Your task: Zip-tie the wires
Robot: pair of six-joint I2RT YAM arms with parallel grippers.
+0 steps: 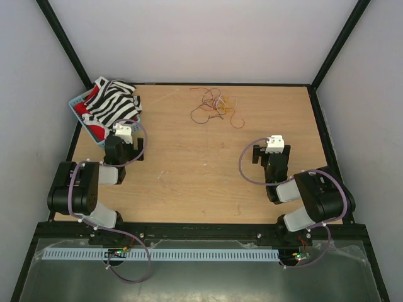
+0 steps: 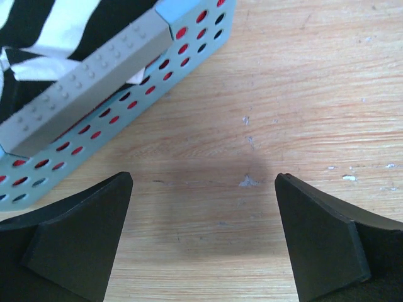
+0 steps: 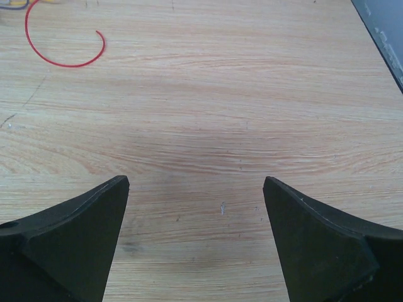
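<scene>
Loosely tangled at the back middle of the table lie the wires (image 1: 215, 104), red, orange and dark strands. One red wire end (image 3: 72, 65) curls into the upper left of the right wrist view. My left gripper is open above bare wood, just beside the basket at the left. On the right side of the table, in front of and to the right of the wires, my right gripper stands open with only tabletop between its fingers. I cannot make out a separate zip tie among the strands.
A light blue basket (image 2: 195, 47) at the back left holds black-and-white striped cloth (image 1: 113, 100) and something red. Dark frame rails (image 1: 324, 129) border the table. The wooden middle (image 1: 195, 170) is clear between both arms.
</scene>
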